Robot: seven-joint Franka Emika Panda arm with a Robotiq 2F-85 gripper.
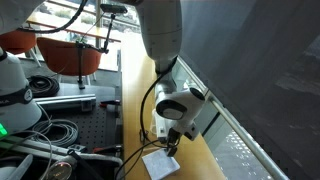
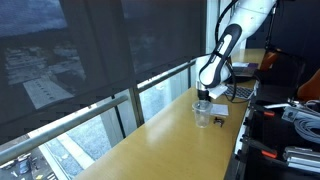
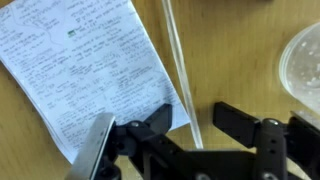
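A thin, pale stick-like object (image 3: pixel 180 65) lies on the wooden table in the wrist view, its lower end between my fingers. My gripper stands part open around it, with a gap visible on both sides. To the left, a white sheet with handwritten lines (image 3: pixel 85 60) reaches up to my left finger. Exterior view 1 has the sheet (image 1: pixel 161 164) near the bottom, just below my gripper (image 1: pixel 171 151). In exterior view 2, the stick is too small to make out beside the paper (image 2: pixel 230 108).
A clear cup (image 3: pixel 303 65) stands right of my gripper in the wrist view; exterior view 2 has the clear cup (image 2: pixel 203 112) in front of the arm. A small dark item (image 2: pixel 218 121) lies nearby. Much of the long table (image 2: pixel 140 145) is bare.
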